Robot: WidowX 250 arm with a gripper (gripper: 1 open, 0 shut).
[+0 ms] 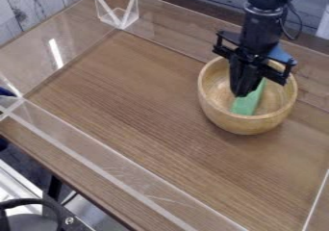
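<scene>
My black gripper (244,64) hangs over a round tan bowl (225,119) at the right of the table, its tips down in the middle of the bowl, at the green object. A green object (245,103) lies inside the bowl, its upper part partly hidden by the gripper. Whether the fingers are open or shut is hard to tell.
Bare wooden table (115,110) fills the middle and front. A small clear plastic piece with white edges (117,11) stands at the back left. A dark round item (33,218) is at the front left corner.
</scene>
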